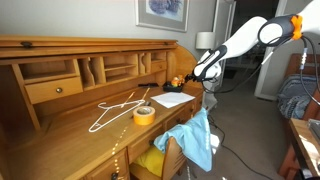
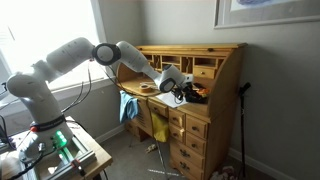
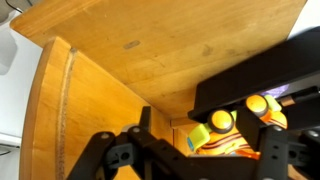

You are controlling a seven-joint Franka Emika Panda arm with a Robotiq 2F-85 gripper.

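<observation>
In the wrist view my gripper stands open, its black fingers (image 3: 143, 120) apart. Orange-capped items (image 3: 220, 122) in orange and yellow packaging show between and beyond the fingers. They lie at a black holder (image 3: 275, 68), partly covered by the right finger. Exterior view 1 has the gripper (image 1: 187, 79) at the desk's far end, close to the orange items (image 1: 177, 80). In exterior view 2 the gripper (image 2: 182, 93) is beside the black holder (image 2: 194, 97). Whether any finger touches an item, I cannot tell.
On the wooden desk (image 1: 75, 123) lie a white hanger (image 1: 116, 115), an orange tape roll (image 1: 144, 115) and white paper (image 1: 172, 99). A blue cloth (image 1: 196, 140) hangs in front of the desk, with yellow cloth (image 1: 151, 160) beside it. The upright side panel (image 2: 228, 85) bounds the holder's end.
</observation>
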